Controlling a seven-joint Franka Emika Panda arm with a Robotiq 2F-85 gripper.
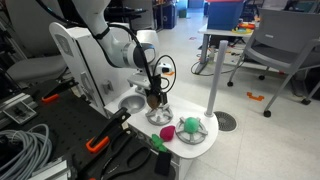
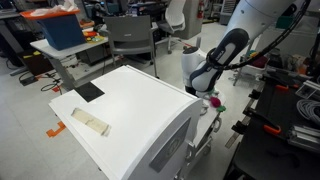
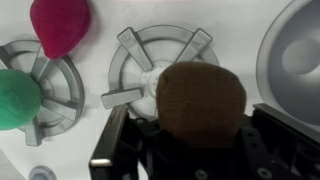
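My gripper hangs over the white round-ended table, above a grey metal trivet. A brown rounded object fills the space at my fingertips in the wrist view. It hides them there and covers part of the trivet. The same brown object shows at the tip of the gripper in exterior view 1, and my gripper appears shut on it. Beside the trivet lie a red object and a green rounded object, the green one on a second grey trivet.
A grey metal bowl stands close beside the near trivet. A pale post rises at the table's far right edge. Dark tools and cables lie on the black bench in front. White tabletop with a black square and a tan strip on it stretches across exterior view 2.
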